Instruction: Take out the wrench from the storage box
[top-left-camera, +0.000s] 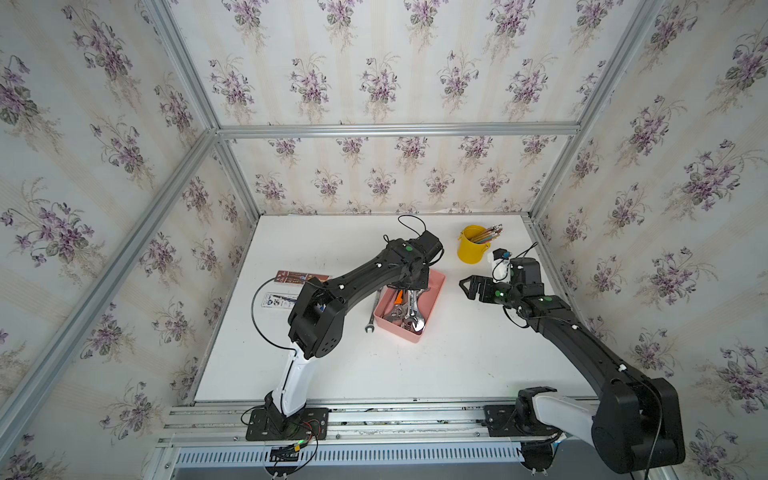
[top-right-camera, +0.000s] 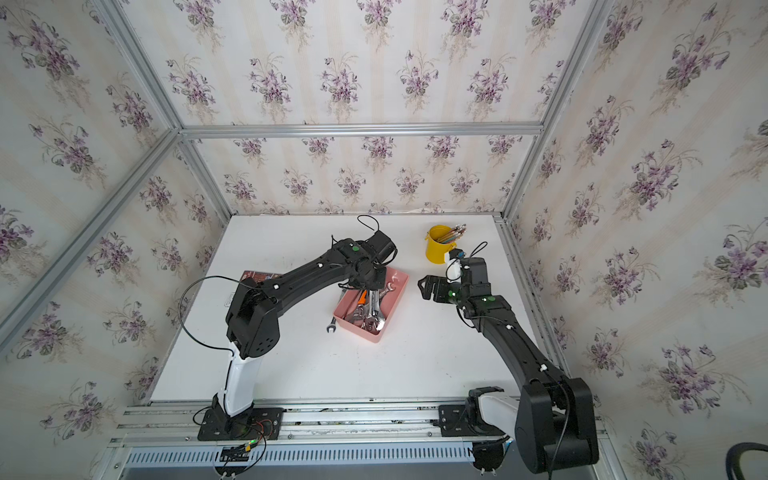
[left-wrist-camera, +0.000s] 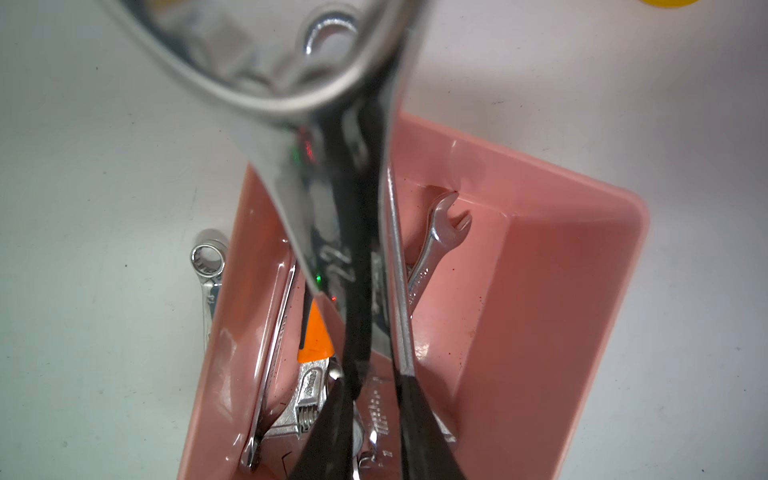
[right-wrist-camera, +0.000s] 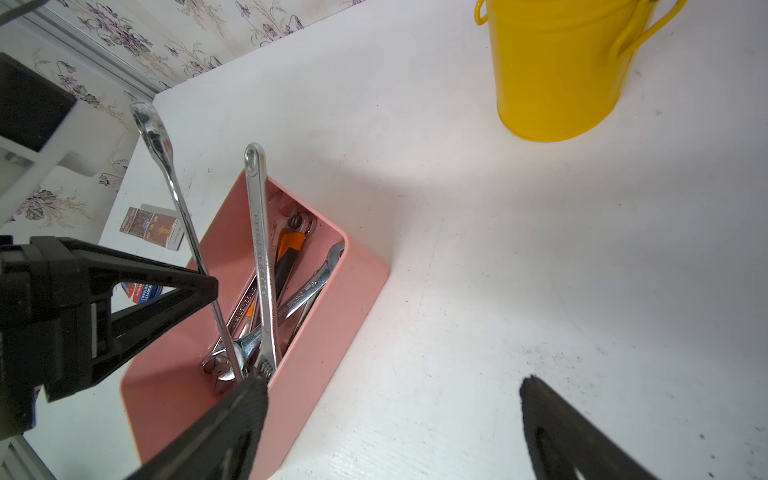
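Note:
In the left wrist view a large silver ring-ended wrench (left-wrist-camera: 352, 200), marked 22, rises from the pink storage box (left-wrist-camera: 544, 172) toward the camera. My left gripper has its fingers apart on either side of this wrench's shaft. The right wrist view shows the wrench (right-wrist-camera: 182, 204) tilted, with its lower end inside the box (right-wrist-camera: 340, 340) and the left fingertips (right-wrist-camera: 204, 289) against the shaft. Whether they press on it cannot be told. Right of the box, my right gripper stands open and empty above the table.
Several more tools fill the box, including an orange-and-black one (right-wrist-camera: 289, 244) and another tall wrench (right-wrist-camera: 260, 216) leaning at the rim. One wrench (top-left-camera: 370, 320) lies left of the box. A yellow bucket (top-left-camera: 472, 249) stands behind right. Front table is clear.

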